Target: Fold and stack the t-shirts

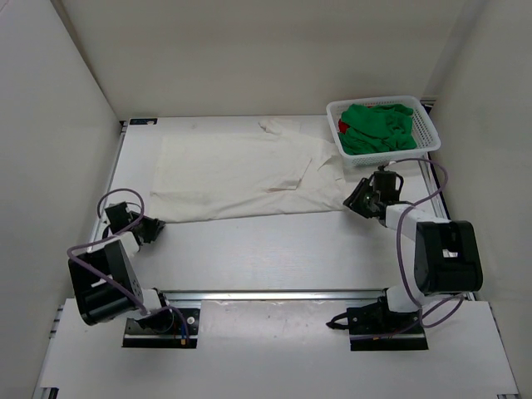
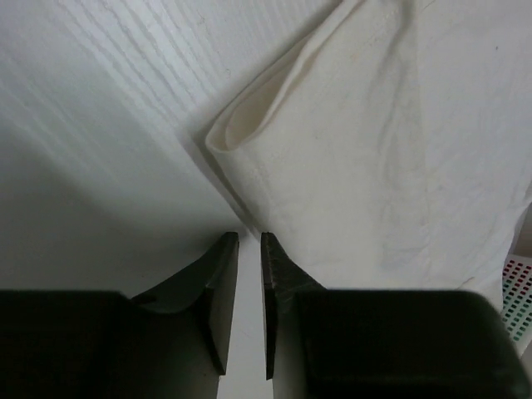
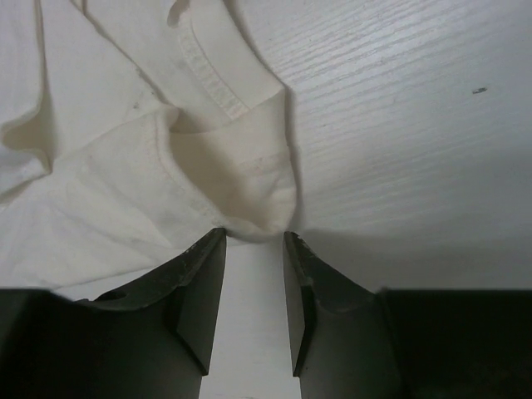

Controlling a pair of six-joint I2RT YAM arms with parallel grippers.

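Observation:
A cream t-shirt point(image 1: 224, 166) lies spread across the back of the white table, its near edge running fairly straight. At that edge's left corner is my left gripper point(image 1: 158, 231); in the left wrist view its fingertips point(image 2: 223, 249) are a small gap apart, just below the folded cloth edge point(image 2: 274, 199). My right gripper point(image 1: 349, 204) is at the right corner. The right wrist view has its fingers point(image 3: 208, 258) apart, with the shirt's corner point(image 3: 266, 212) right at the tips. Whether cloth lies between either pair of fingers is unclear.
At the back right, a white basket point(image 1: 334, 110) holds green cloth point(image 1: 378, 129) and a bit of red. It stands against the shirt's right side. The table's front half point(image 1: 266, 253) is bare between the arms.

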